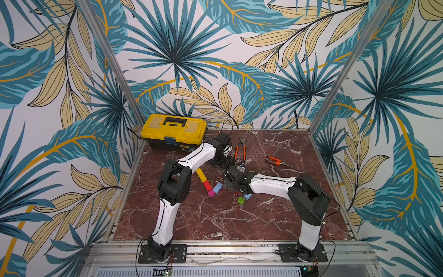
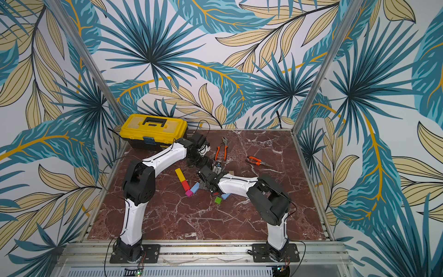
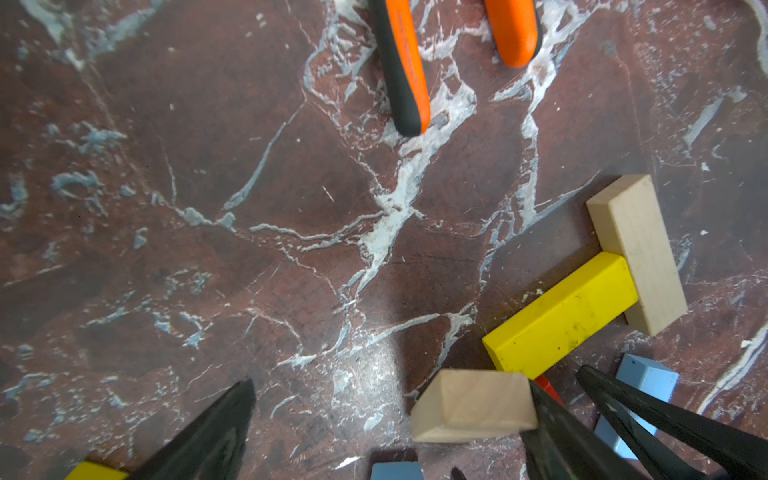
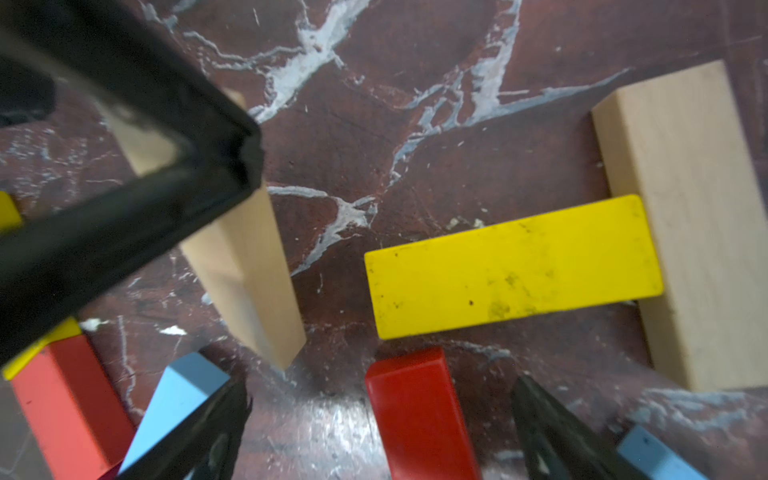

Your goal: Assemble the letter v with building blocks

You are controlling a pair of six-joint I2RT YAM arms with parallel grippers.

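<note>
A slanted line of yellow (image 1: 201,175), red (image 1: 207,185) and magenta (image 1: 211,193) blocks lies on the table, with a light blue block (image 1: 217,188) angling up from the magenta end. My left gripper is open; a wooden block (image 3: 478,404), apparently on end, shows between its fingers, close to the right one. In the right wrist view, a black left finger crosses that wooden block (image 4: 264,296). My right gripper is open above a loose red block (image 4: 420,416), which shows between its fingers. Contact with either block is unclear.
A loose yellow block (image 4: 516,268) touches another wooden block (image 4: 704,216). Green (image 1: 240,200) and blue (image 1: 248,196) blocks lie near the right gripper. Pliers (image 1: 240,151), more pliers (image 1: 276,161) and a yellow toolbox (image 1: 174,129) are behind. The front table is clear.
</note>
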